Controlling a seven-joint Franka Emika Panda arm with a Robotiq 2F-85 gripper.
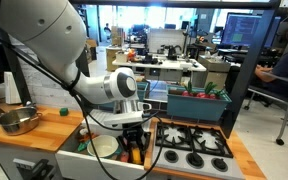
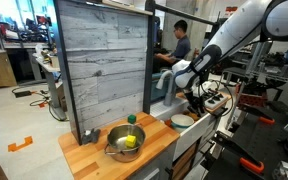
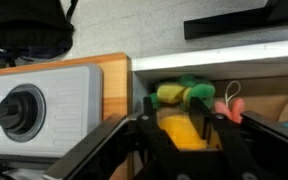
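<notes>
In the wrist view, a yellow-orange object [image 3: 182, 132] lies in the drawer under my gripper. The dark fingers [image 3: 147, 130] stand apart on either side of it; whether they touch it cannot be told. From the first exterior view, the gripper [image 1: 136, 143] points down into the open drawer [image 1: 84, 158], over the orange object [image 1: 136, 156], which it partly covers. A green-and-yellow item [image 3: 174, 92] and a pink item [image 3: 235, 107] lie close by in the drawer, near its wall. The second exterior view shows the gripper too small to read.
A pale round bowl [image 1: 105, 147] shares the drawer. Right of it is the stove [image 1: 191, 137] with knobs on its front. A steel pot [image 1: 19, 121] stands on the wooden counter at left, and a blue-green basket [image 1: 195, 104] is behind the stove.
</notes>
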